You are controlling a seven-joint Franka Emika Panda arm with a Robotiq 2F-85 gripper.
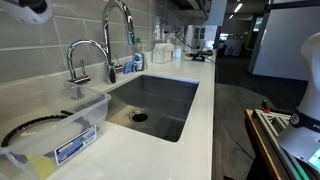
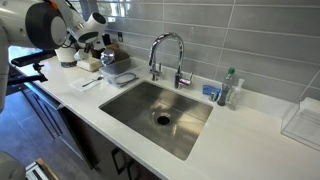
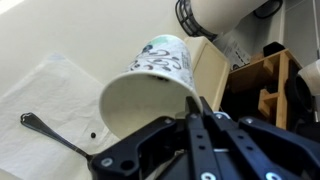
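A white cup (image 3: 140,103) with a patterned outside fills the middle of the wrist view, its open mouth tipped toward the camera. My gripper is shut on the cup's rim at its right side. A dark spoon (image 3: 52,134) lies on a white paper sheet (image 3: 32,100) below. In exterior view 2 the white arm (image 2: 68,35) reaches in from the far left over the counter's end; the gripper's details are too small to make out there.
The sink (image 2: 160,117) with its tall faucet (image 2: 180,55) takes up the middle of the counter. A clear plastic bin (image 1: 50,125) stands left of it in exterior view 1. The counter (image 2: 235,145) right of the sink holds two bottles and a clear plastic box in exterior view 2.
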